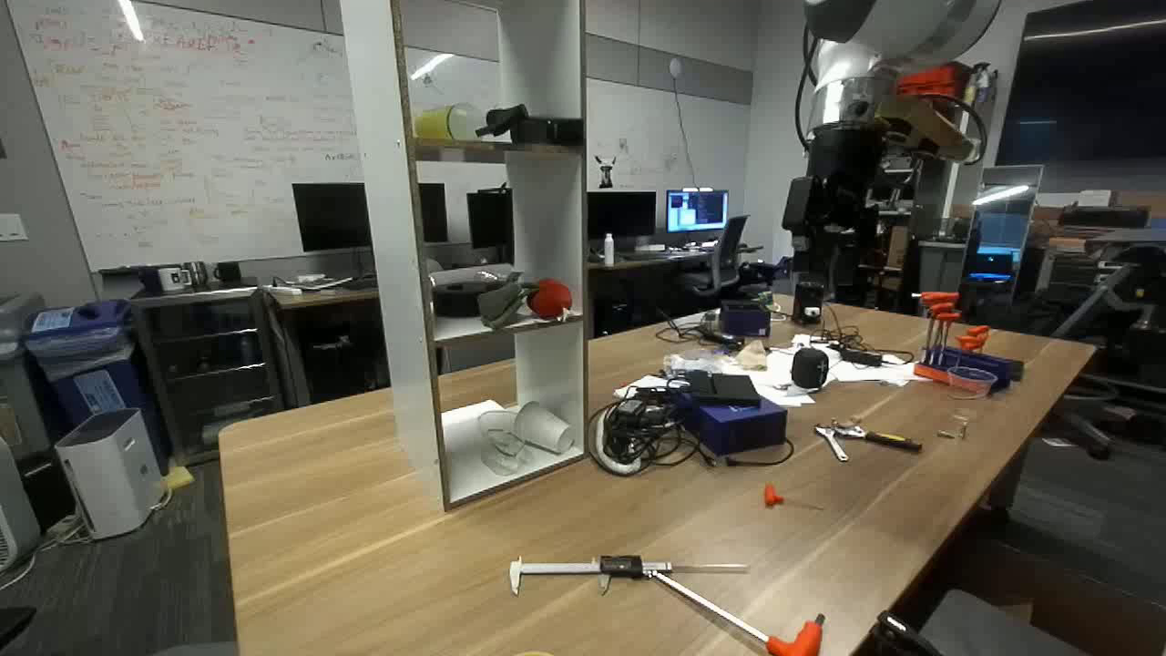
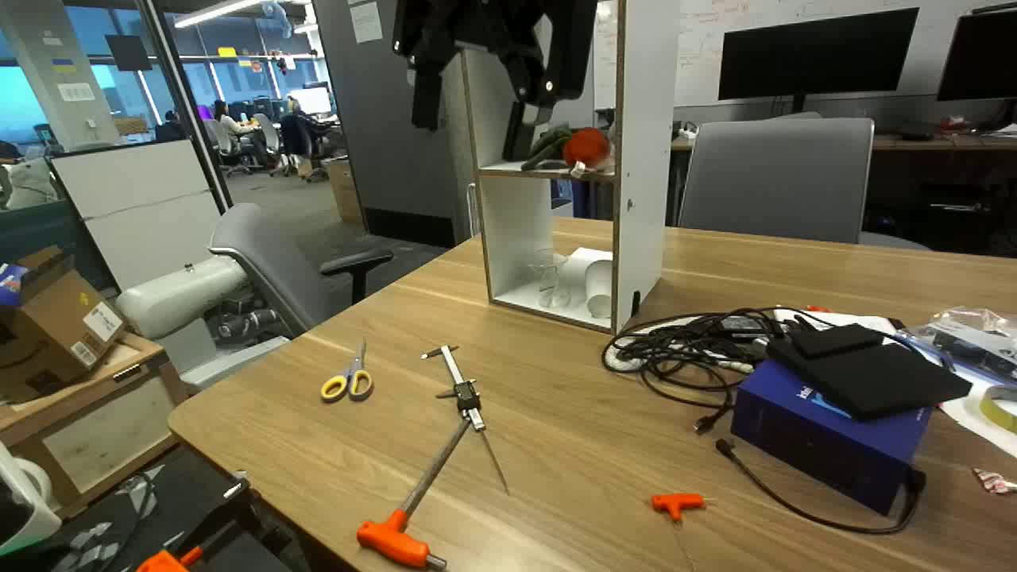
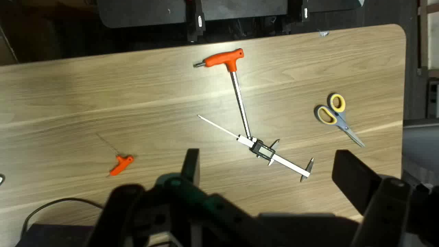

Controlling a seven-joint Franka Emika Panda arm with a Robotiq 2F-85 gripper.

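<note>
My gripper is open above the table, its two black fingers wide apart with nothing between them. Beneath it on the wood lies a digital caliper, slanted in the wrist view. The shaft of a large orange T-handle hex key reaches to the caliper's body. To the right rest scissors with yellow-ringed handles, apart from the caliper. A smaller orange T-handle key lies off to the left. In exterior view 2 the gripper hangs high, well over the tabletop.
A white shelf unit stands on the table, with cups at its bottom and a red object on the middle shelf. Tangled cables and a blue box crowd one side. Bare wood surrounds the caliper.
</note>
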